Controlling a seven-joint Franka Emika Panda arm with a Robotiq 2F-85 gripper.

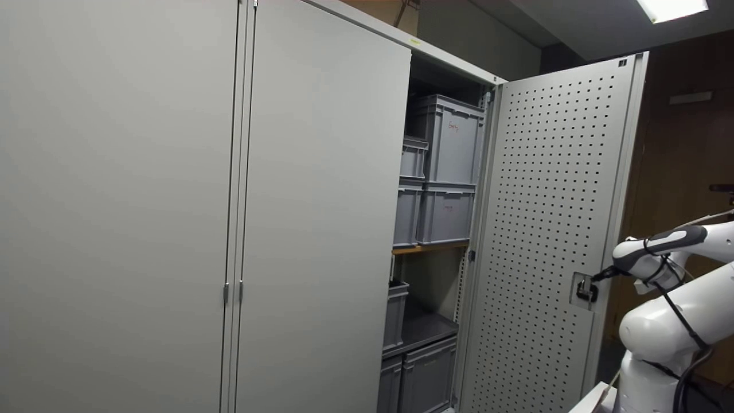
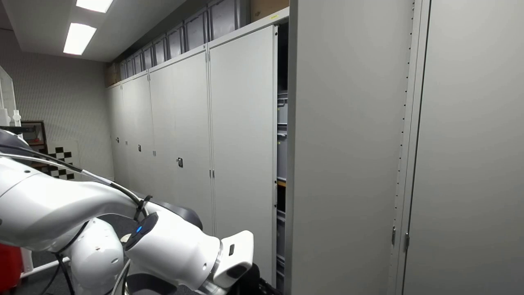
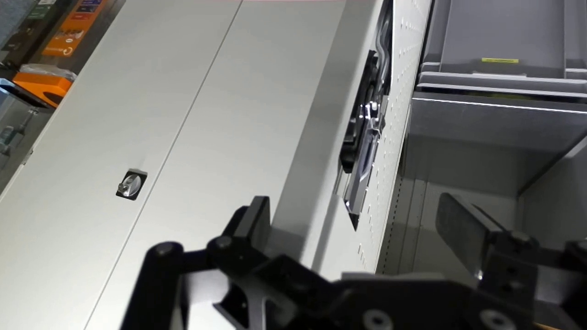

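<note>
A grey cabinet door (image 1: 543, 227) with a perforated inner face stands swung open in exterior view 1. Its latch mechanism (image 1: 585, 289) sits in a cutout near the free edge. My gripper is wide open in the wrist view, one finger (image 3: 257, 222) on the outer side of the door edge (image 3: 322, 220), the other finger (image 3: 462, 231) on the inner side. Space shows beside the inner finger; whether the outer one touches cannot be made out. Exterior view 2 shows the arm (image 2: 172, 246) by the door's outer face (image 2: 348, 147), the fingertips mostly hidden.
Inside the cabinet, grey bins (image 1: 451, 148) stand stacked on shelves. The neighbouring door (image 1: 323, 206) is closed. Other closed cabinets (image 2: 184, 113) line the wall in exterior view 2, with more bins on top.
</note>
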